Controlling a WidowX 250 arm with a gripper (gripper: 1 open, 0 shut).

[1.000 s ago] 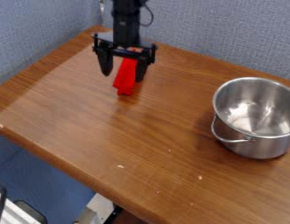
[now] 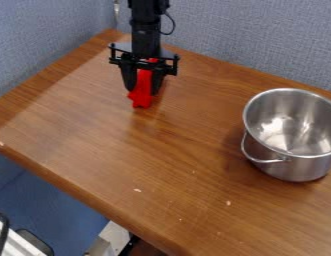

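My black gripper (image 2: 144,65) is low over the back left of the wooden table, around a red object (image 2: 141,91) that shows between and below its fingers. Whether the fingers are closed on it I cannot tell, as the dark parts overlap it. A large steel pot (image 2: 289,135) with a side handle stands at the right of the table.
The wooden table (image 2: 128,170) is clear across its middle and front. Blue-grey padded walls stand behind and to the left, and a cable shows at the lower left corner beyond the table's edge.
Since a second ago my gripper has come down and slightly toward the front over the red object, covering more of its top. The pot is unchanged.
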